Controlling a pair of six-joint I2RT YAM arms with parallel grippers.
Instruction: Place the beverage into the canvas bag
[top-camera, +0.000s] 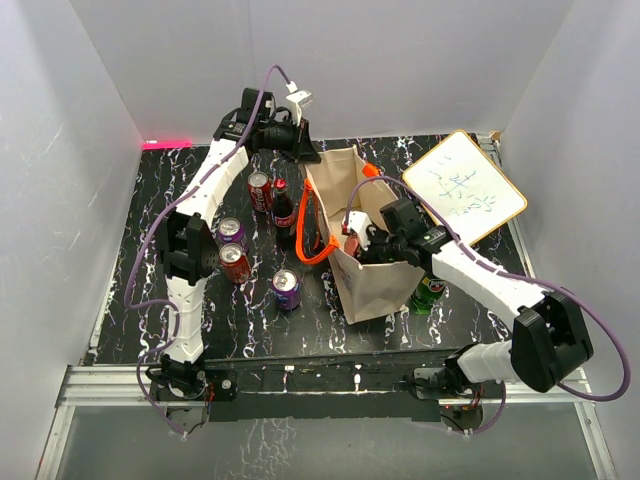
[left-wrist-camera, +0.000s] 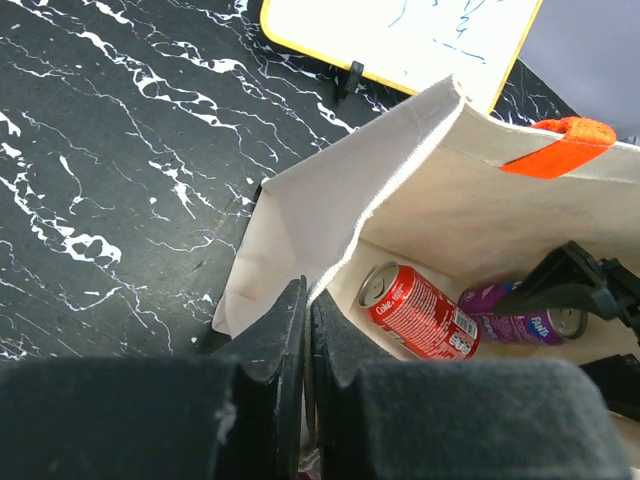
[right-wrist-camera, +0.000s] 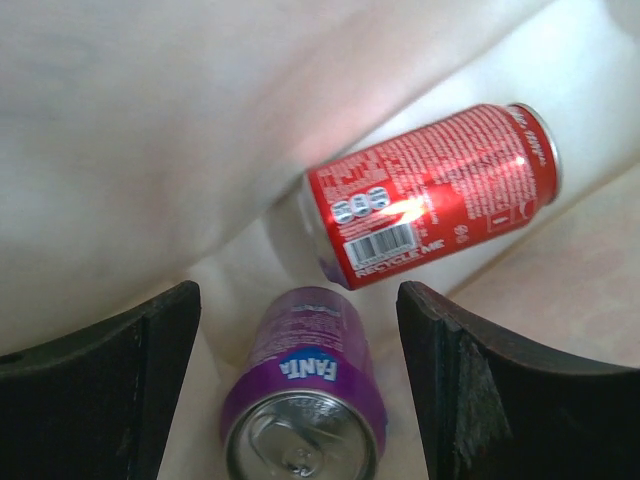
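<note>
My left gripper (top-camera: 308, 150) is at the rear rim of the canvas bag (top-camera: 362, 295), its fingers close together with the fabric edge between them. My right gripper is down inside the bag, fingers apart, above a purple Fanta can (right-wrist-camera: 305, 370) lying on its side. A red cola can lies beside it on the bag floor; both cans also show in the left wrist view.
A cola bottle (top-camera: 282, 210), red cans (top-camera: 235, 264) and purple cans (top-camera: 286, 290) stand left of the bag. A green bottle (top-camera: 432, 292) stands at right, partly hidden. A whiteboard (top-camera: 465, 190) lies at back right.
</note>
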